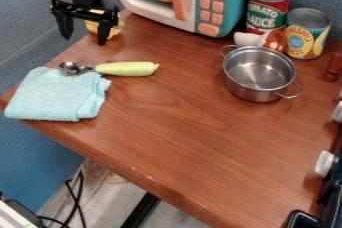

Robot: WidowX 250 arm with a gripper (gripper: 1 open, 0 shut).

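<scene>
At the top left, the black gripper [84, 24] hangs over a yellow object [99, 28] at the back edge of the table, partly hiding it; whether it grips it I cannot tell. Below, a metal spoon [72, 69] with a thick pale yellow-green handle lies by a folded light-blue towel [56, 96].
A toy microwave [214, 5] stands at the back, with cans [267, 7] to its right. A steel pot [258, 72] sits right of centre, and a black appliance [318, 202] is at the right edge. The middle and front of the wooden table [187, 152] are clear.
</scene>
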